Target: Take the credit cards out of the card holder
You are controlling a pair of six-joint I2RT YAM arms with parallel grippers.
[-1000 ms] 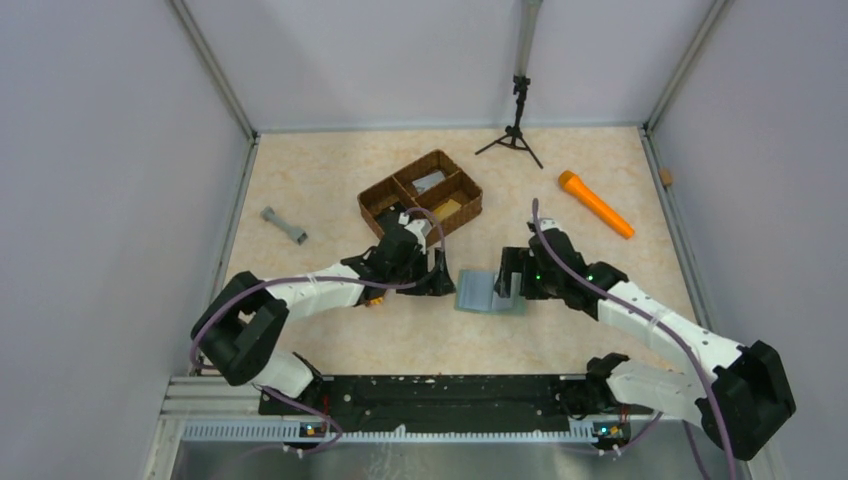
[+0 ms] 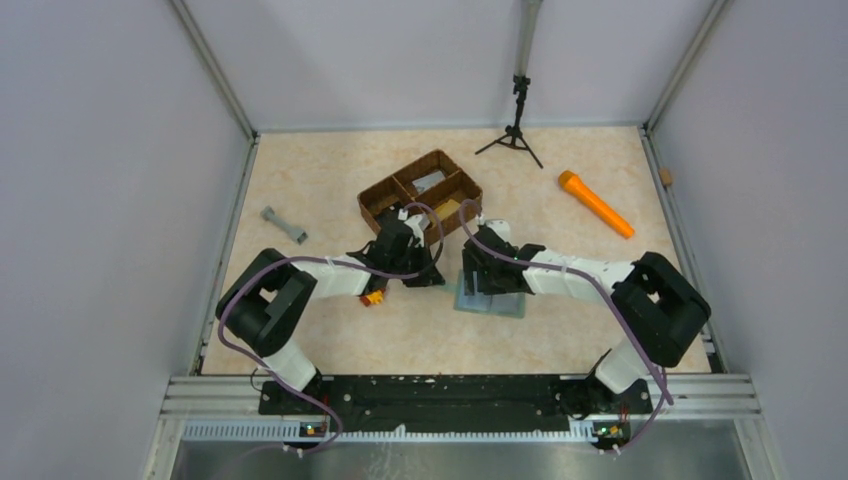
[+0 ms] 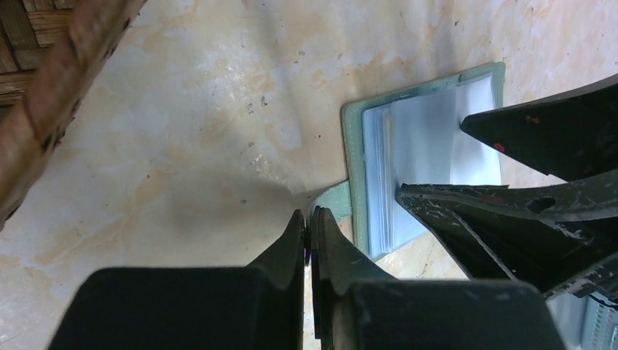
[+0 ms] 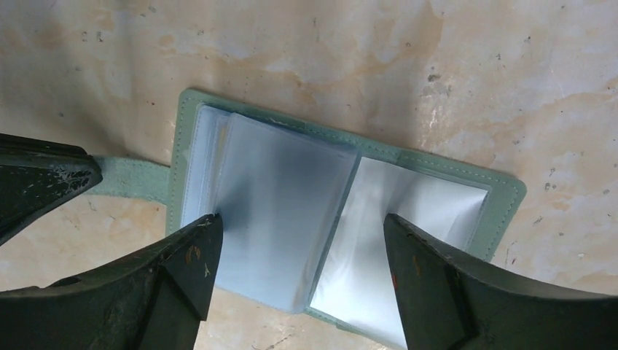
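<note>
The card holder (image 2: 511,304) lies opened flat on the table, a green cover with clear sleeves. Its left sleeve stack (image 4: 280,211) looks bluish; the white sleeve (image 4: 379,226) is on the right half. A green strap (image 4: 131,178) sticks out from its left edge, and my left gripper is shut on the strap's end. Over the sleeves my right gripper stands part open, its fingertips apart above the bluish sleeve and the white one. In the left wrist view the right fingers (image 3: 510,200) cover part of the holder.
A wicker basket (image 2: 376,193) with compartments stands behind the left gripper. An orange microphone (image 2: 597,204) lies at the back right, a grey bolt-shaped piece (image 2: 284,225) at the left. A small orange object (image 2: 373,298) is under the left arm. The front table is clear.
My right gripper has moved left over the holder. The left gripper, earlier open beside the holder, is now shut on the strap. The holder stays in about the same place.
</note>
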